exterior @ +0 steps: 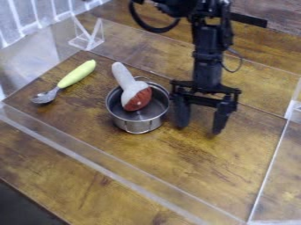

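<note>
My black gripper [202,112] hangs low over the wooden table, just right of a steel pot [139,121], its fingers open with nothing seen between the fingers. In the pot rests a white, bottle-like object [125,77] with a red end, tilted toward the back left and reaching above the rim.
A spoon with a pale yellow handle [77,73] lies at the left. A small clear stand [87,35] is at the back left. The table's front and right [177,176] are clear within thin border strips.
</note>
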